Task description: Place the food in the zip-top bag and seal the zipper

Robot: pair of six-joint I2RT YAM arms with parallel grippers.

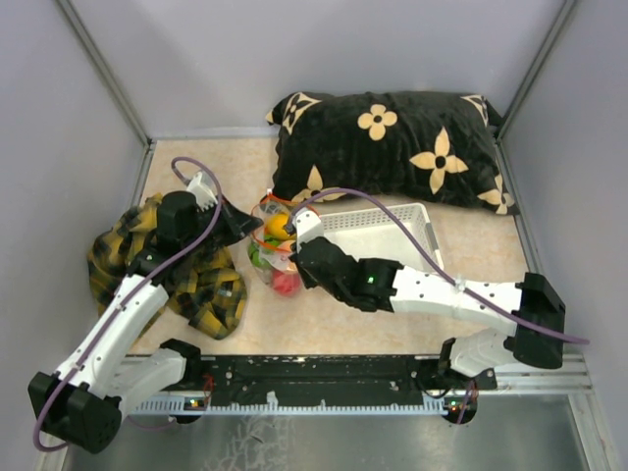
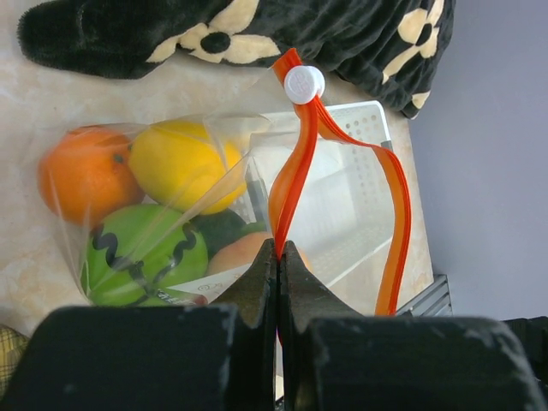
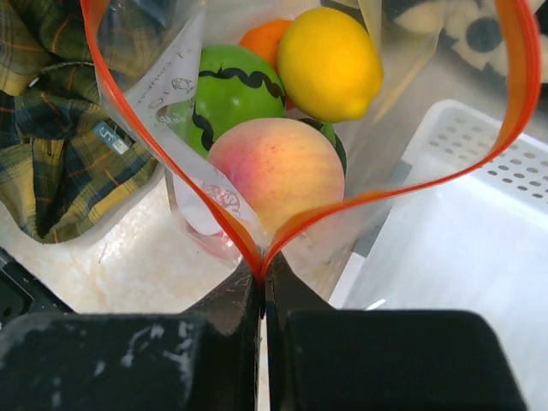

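Observation:
The clear zip top bag [image 2: 73, 184] has an orange zipper rim [image 3: 368, 199] and a white slider [image 2: 304, 84]. Its mouth gapes between my hands. Inside lie an orange [image 2: 90, 174], a yellow lemon [image 3: 330, 64], a green watermelon-striped ball [image 2: 145, 253] and a peach [image 3: 278, 167]; something pink-red [image 1: 286, 284] shows at the bottom. My left gripper is shut on one side of the rim. On the opposite side, where the rim folds to a point, my right gripper is shut on it.
A white perforated basket [image 1: 378, 235] stands right of the bag, partly under my right arm, and looks empty. A dark flowered pillow [image 1: 392, 147] lies along the back. Yellow-black plaid cloth [image 1: 211, 299] lies under my left arm. The front middle of the table is clear.

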